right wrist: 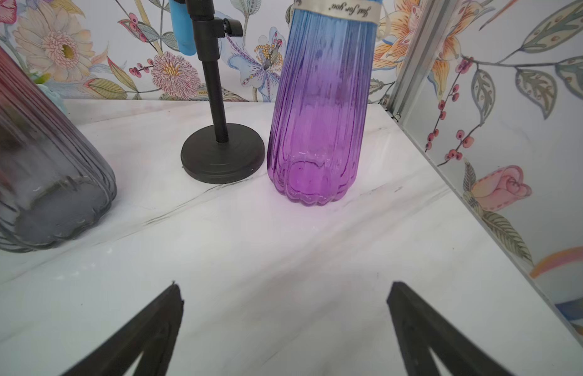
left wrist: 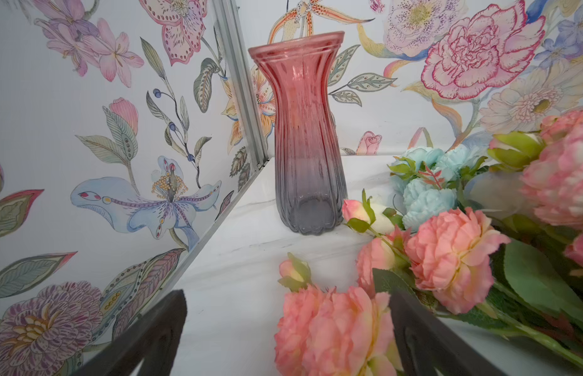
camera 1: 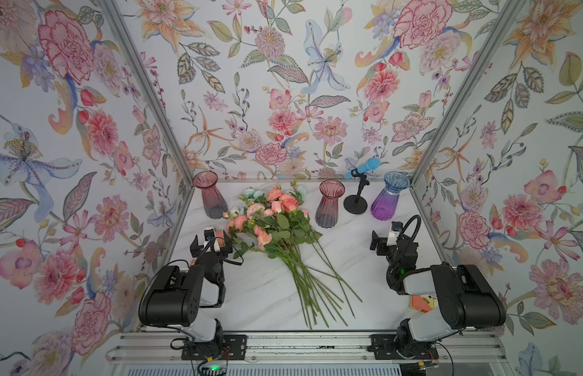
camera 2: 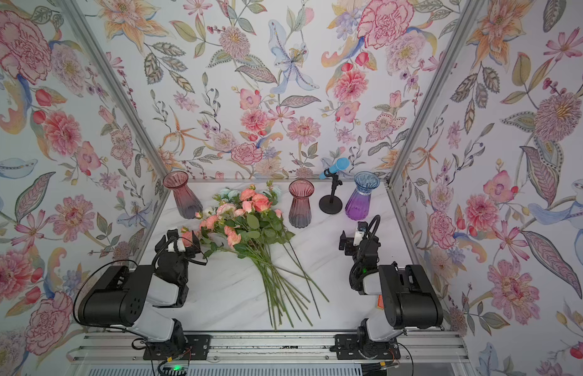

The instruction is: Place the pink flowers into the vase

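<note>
A heap of pink flowers (camera 1: 288, 201) lies flat across the table, blooms toward the back left and green stems (camera 1: 313, 282) toward the front. Three ribbed glass vases stand upright along the back: a red-grey vase (left wrist: 307, 138) in the left corner, a similar red-grey vase (camera 1: 329, 203) in the middle, and a blue-purple vase (right wrist: 322, 106) at the right. No stems show in any of them. My left gripper is open, left of the blooms; one pink bloom (left wrist: 335, 329) shows near its right finger. Over bare table my right gripper also stands open, empty.
Between the middle and purple vases is a black stand (right wrist: 222, 153) holding a blue cylinder (camera 1: 368, 165). Pale blue flowers (left wrist: 429, 181) lie behind the pink ones. Patterned walls close in the back and sides. Table space in front of the purple vase is clear.
</note>
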